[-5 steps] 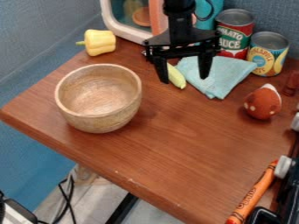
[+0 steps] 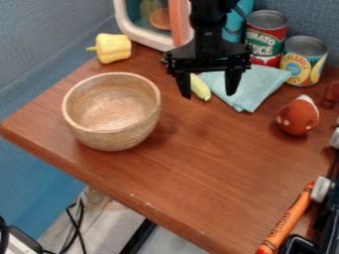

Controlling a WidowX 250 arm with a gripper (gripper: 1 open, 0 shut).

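My black gripper (image 2: pixel 208 81) hangs at the top centre, over the back of the table, fingers apart and open. A pale yellow elongated object (image 2: pixel 200 89), like a banana or corn, lies on the table beneath it, beside a folded light blue cloth (image 2: pixel 249 93). Whether a finger touches the yellow object cannot be told. A wooden bowl (image 2: pixel 111 114) sits at the left.
A yellow pepper (image 2: pixel 111 48), tomato sauce can (image 2: pixel 265 40), second can (image 2: pixel 303 64) and white-orange bin (image 2: pixel 138 22) stand at the back. A red round toy (image 2: pixel 298 117) and orange crayon (image 2: pixel 286 227) are at the right. The centre front is clear.
My gripper has shifted only slightly over the yellow object; the other things have not moved.
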